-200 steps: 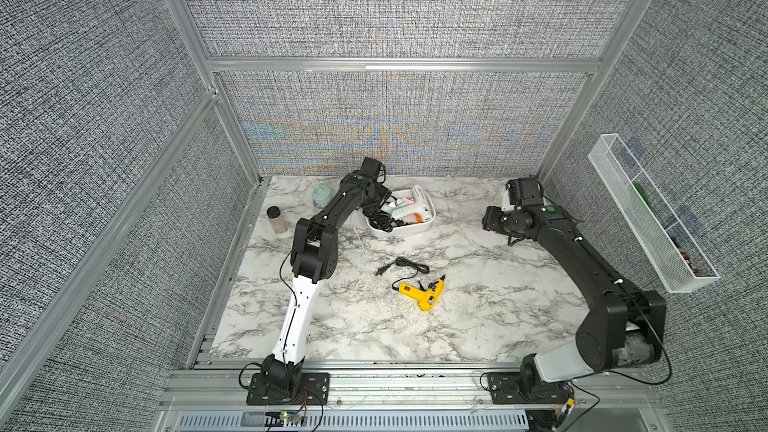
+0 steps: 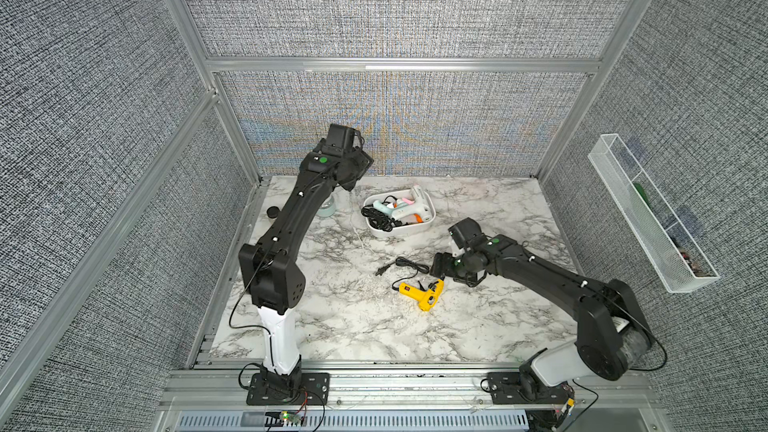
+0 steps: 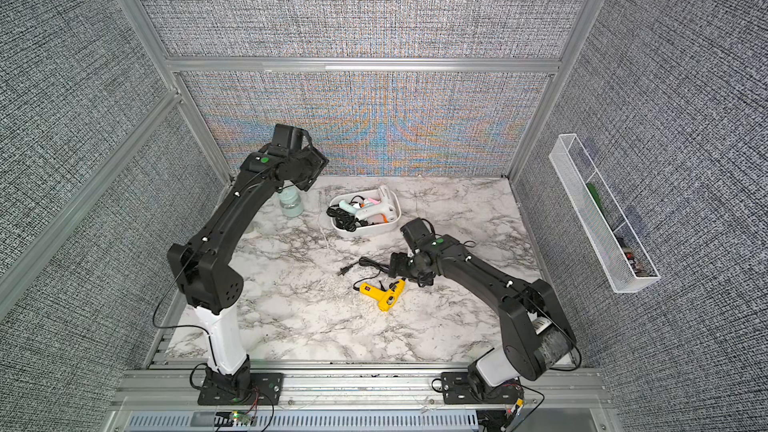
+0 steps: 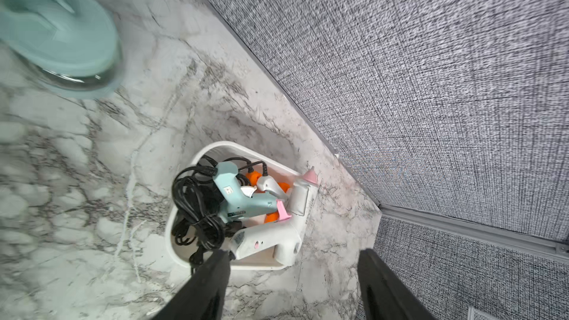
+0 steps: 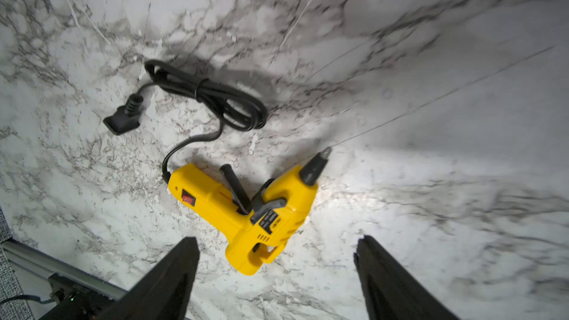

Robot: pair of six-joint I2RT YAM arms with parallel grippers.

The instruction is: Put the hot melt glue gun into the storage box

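The yellow hot melt glue gun (image 5: 243, 219) lies on its side on the marbled table, its black cord bundled behind it. My right gripper is above and just right of the gun (image 2: 422, 294); its fingers stand apart with no object gripped between them. Toward the back of the table is the white storage box (image 4: 172, 249), holding white and light-blue tools and a black cable. Near the box's left end and raised above the table, my left gripper is open and empty.
A jar with a pale green lid (image 4: 65, 35) stands left of the box, partly hidden by the left arm in the top left view. A white wire basket (image 2: 652, 212) hangs on the right wall. The table's front left is clear.
My right arm has swung left and forward from the right rear to the glue gun. The left arm has lifted and drawn left, away from the box. Gun and box have not moved.
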